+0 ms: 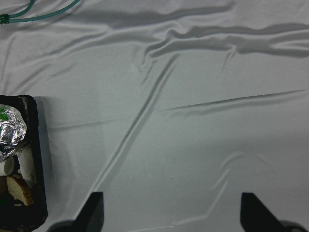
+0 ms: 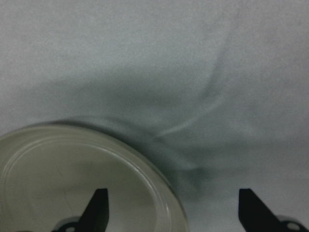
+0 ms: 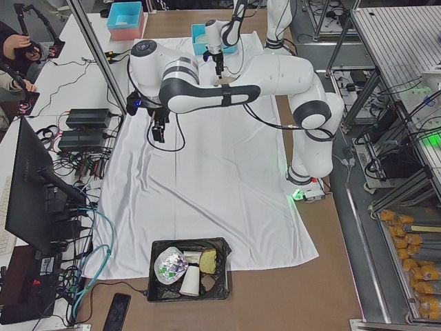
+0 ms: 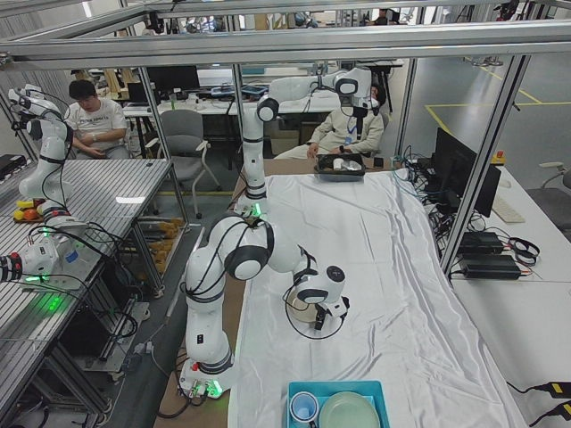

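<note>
A black tray (image 3: 156, 276) holds a foil-wrapped item (image 3: 170, 265), a white cylinder (image 3: 190, 281) and bread-like yellow pieces (image 3: 208, 261). My left gripper hangs open over bare white cloth (image 1: 203, 145), with the tray at the left of its wrist view. My right gripper stands open above the cloth, over the rim of a beige round plate (image 2: 77, 174), with nothing between its fingers.
A blue bin (image 4: 375, 392) with a cup (image 4: 304, 407) and green plate (image 4: 348, 412) stands at the far end from the black tray. Monitor (image 4: 464, 196) and cables line one long side. The cloth's middle is clear.
</note>
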